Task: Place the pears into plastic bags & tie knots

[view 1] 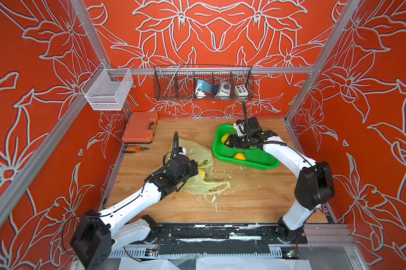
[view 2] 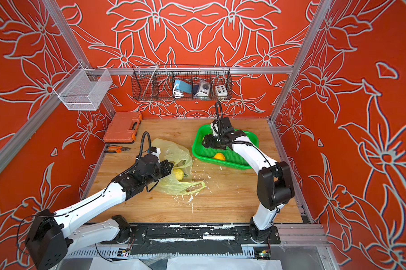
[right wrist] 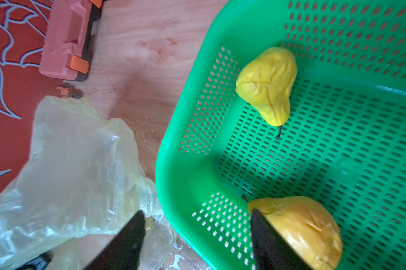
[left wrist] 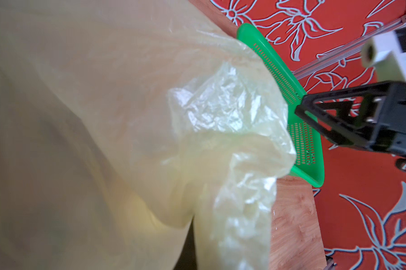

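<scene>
A translucent yellowish plastic bag (view 1: 196, 155) lies crumpled at the middle of the table, its handle loop spread toward the front. Inside or under its film a yellow pear (view 2: 178, 174) shows. My left gripper (view 1: 194, 168) is at the bag's left side, shut on its thin film; in the left wrist view the bag (left wrist: 230, 103) hides most of the fingers. Over the green basket (right wrist: 171, 175) my right gripper is open with nothing between its fingers. Two pears lie in that basket: a yellow one (right wrist: 268, 85) and a more orange one (right wrist: 302, 229) near the right finger.
An orange case (view 1: 139, 127) and pliers (view 1: 135, 149) sit at the left edge. A wire rack (view 1: 203, 83) with small boxes hangs on the back wall. White scraps litter the wood before the bag; the front right of the table is clear.
</scene>
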